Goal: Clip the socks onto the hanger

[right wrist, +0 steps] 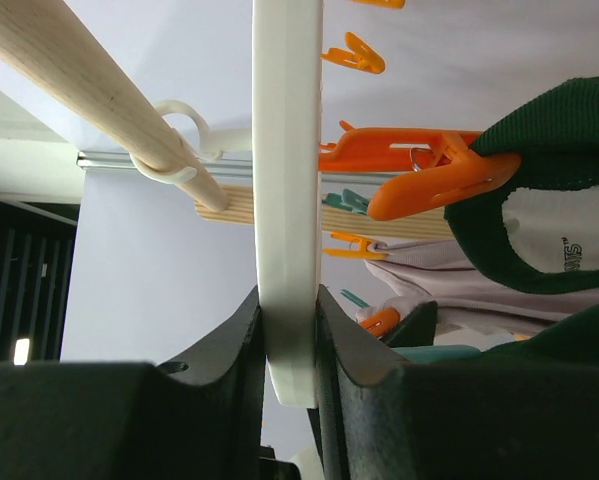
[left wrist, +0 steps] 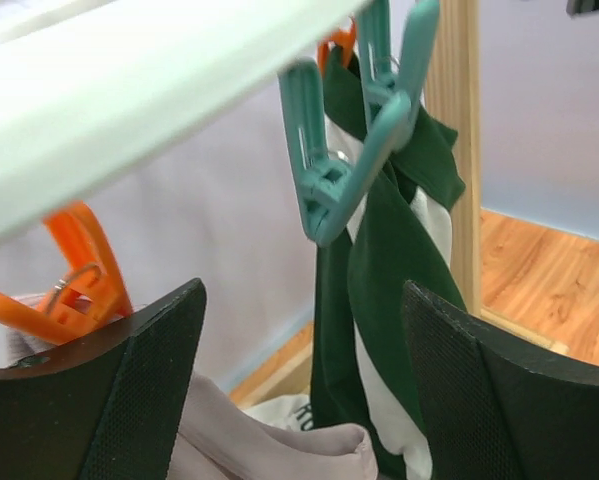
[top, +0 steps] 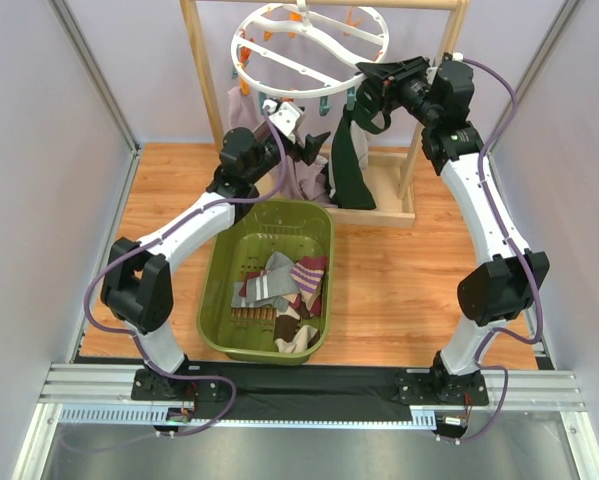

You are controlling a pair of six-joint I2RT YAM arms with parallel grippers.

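The white round hanger (top: 309,80) hangs from the wooden frame, with orange and teal clips. My right gripper (top: 369,75) is shut on the hanger's white rim (right wrist: 285,200). A dark green sock (top: 349,170) with white parts hangs at the clips on the right. My left gripper stands open below a teal clip (left wrist: 334,180), beside an orange clip (left wrist: 59,290) and a grey-pink sock (left wrist: 249,440). An orange clip (right wrist: 439,185) grips green ribbed fabric (right wrist: 539,130) in the right wrist view.
A green bin (top: 219,320) holds several loose socks in the middle. The wooden stand (top: 399,200) surrounds the hanging socks. Bare floor lies to the right of the bin.
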